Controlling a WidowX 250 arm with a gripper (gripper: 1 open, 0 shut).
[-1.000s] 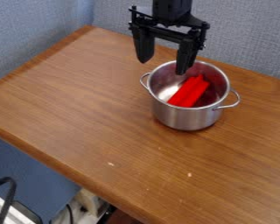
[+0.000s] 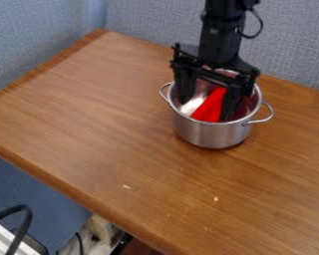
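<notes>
A steel pot (image 2: 199, 131) with two wire handles stands on the wooden table, right of centre. Inside it lies a long red object (image 2: 210, 106), partly hidden by my fingers. My black gripper (image 2: 206, 100) hangs from the top with its open fingers reaching down into the pot, one on either side of the red object. Whether they touch it I cannot tell.
The wooden table (image 2: 83, 110) is bare to the left and in front of the pot. Grey-blue fabric walls rise behind it. Cables and small items sit beyond the table's edge at the bottom left.
My gripper has come down from above the pot into it and now covers part of the red object. The pot stands in about the same place.
</notes>
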